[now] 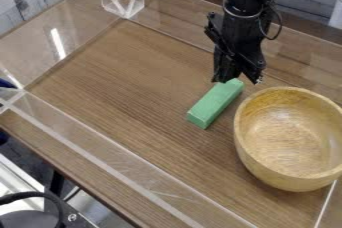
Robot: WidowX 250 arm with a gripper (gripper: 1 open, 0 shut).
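My black gripper (229,70) hangs down from the arm at the upper right, its tip just above the far end of a green block (213,105) lying on the wooden table (107,92). The gripper looks shut, and I see nothing held in it. A large tan bowl (287,157) stands at the right, beside the block.
A clear open-topped container or bracket (122,0) sits at the back left. A dark round object (27,212) lies at the bottom left corner, off the table's edge. The left and middle of the table are otherwise clear.
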